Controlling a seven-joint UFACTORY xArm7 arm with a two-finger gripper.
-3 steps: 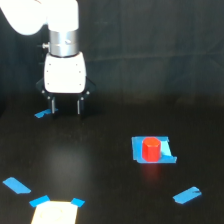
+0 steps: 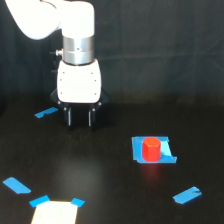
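Note:
A small red object (image 2: 151,149) rests on a blue square patch (image 2: 138,154) on the dark table, right of the middle. My gripper (image 2: 80,118) hangs from the white arm at the upper left, well apart from the red object. Its two dark fingers (image 2: 68,115) point down and stand apart, with nothing visible between them.
Near the front edge lies a pale yellowish-white item (image 2: 55,213) with blue tape at its corners. Other blue tape strips lie at the left (image 2: 16,185), the front right (image 2: 187,195) and behind the gripper (image 2: 45,112). The table's middle is clear.
My arm and gripper have shifted to the right and slightly lower in the view. The red object and the blue patch have not moved.

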